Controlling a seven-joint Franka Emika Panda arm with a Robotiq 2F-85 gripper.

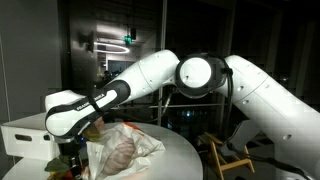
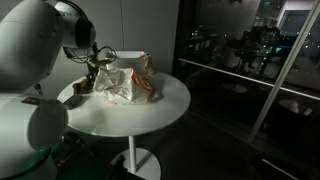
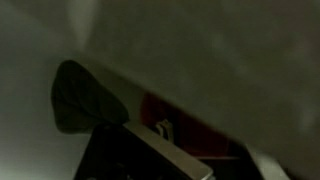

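My gripper [image 1: 74,163] is low at the table's left side, beside a crumpled white bag [image 1: 125,150]. A pinkish rounded item [image 1: 120,157] shows at the bag's front. In the second exterior view, the gripper [image 2: 80,91] sits at the table's far left edge, just left of the bag [image 2: 125,92]. The dark wrist view holds a green leaf-like thing [image 3: 84,98] left of the fingers [image 3: 165,150] and something dark red [image 3: 190,128] near them. A pale surface covers much of its upper part. Whether anything lies between the fingertips is too dark to tell.
A white box [image 1: 28,138] stands behind the gripper at the left. The right part of the round white table [image 1: 180,155] is bare. A yellow wooden chair [image 1: 228,157] is beyond the table.
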